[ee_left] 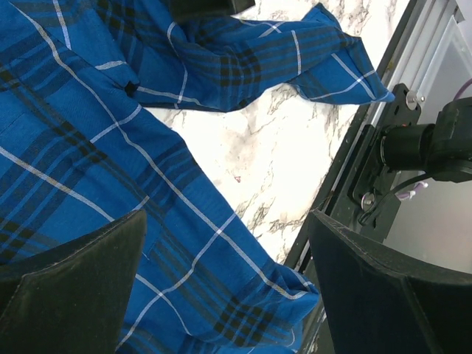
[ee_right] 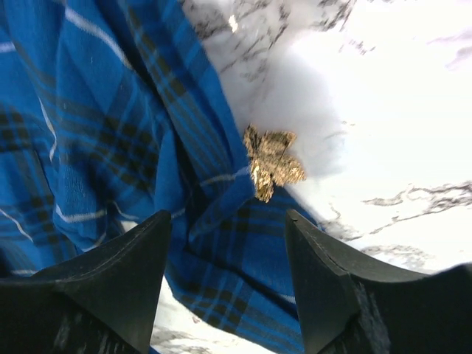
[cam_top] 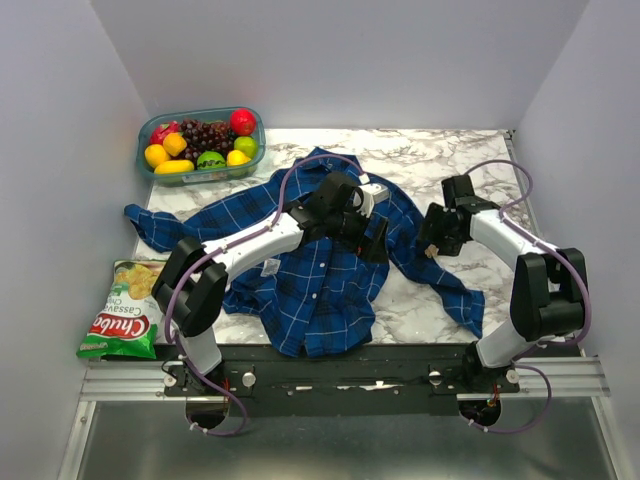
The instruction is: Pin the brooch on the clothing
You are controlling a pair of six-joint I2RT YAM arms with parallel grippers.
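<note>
A gold, flower-like brooch (ee_right: 274, 158) lies at the edge of the blue plaid shirt's sleeve (ee_right: 199, 125), partly against a fold; whether it is fastened, I cannot tell. In the top view, the brooch (cam_top: 431, 251) shows just below my right gripper (cam_top: 440, 240). That gripper stands open over the sleeve, its fingers (ee_right: 151, 258) spread with nothing held; the brooch sits slightly beyond the fingertips. The shirt (cam_top: 320, 280) is spread across the table. Above its front hovers my left gripper (cam_top: 374, 245), open and empty, with cloth visible between its fingers.
A teal basket of fruit (cam_top: 143, 165) stands at the back left. A green snack bag (cam_top: 122, 310) lies at the front left. Bare marble (cam_top: 430, 160) shows at the back right, and the table's front edge (cam_top: 330, 375) is dark.
</note>
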